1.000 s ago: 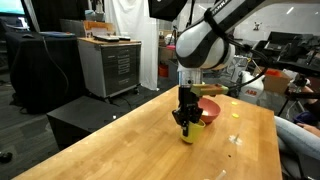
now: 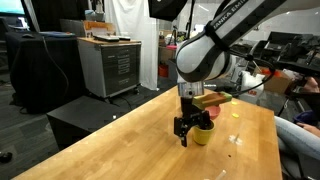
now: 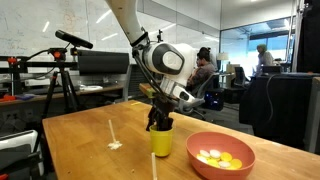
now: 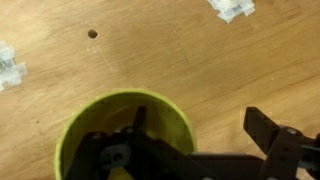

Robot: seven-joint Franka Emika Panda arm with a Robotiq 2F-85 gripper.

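A yellow cup (image 3: 160,142) stands upright on the wooden table. In the wrist view its rim and hollow inside (image 4: 125,100) lie under my gripper, which is open. One finger is over the cup's mouth, and the other (image 4: 262,130) is out past the rim on the right, so the cup's wall runs between them. From the side, the black gripper (image 2: 193,122) sits at the cup (image 2: 204,134), partly covering it. How deep the inner finger reaches is hidden.
Close by the cup is a pink bowl (image 3: 220,143) holding several yellow and white pieces. White tape marks (image 4: 232,7) and thin white strips (image 3: 153,167) are on the table. Its left part (image 2: 110,150) is clear.
The fingers have spread apart. Against a second ago, both the gripper and the cup appear a little farther right in exterior view 1, and the arm covers more of the pink bowl.
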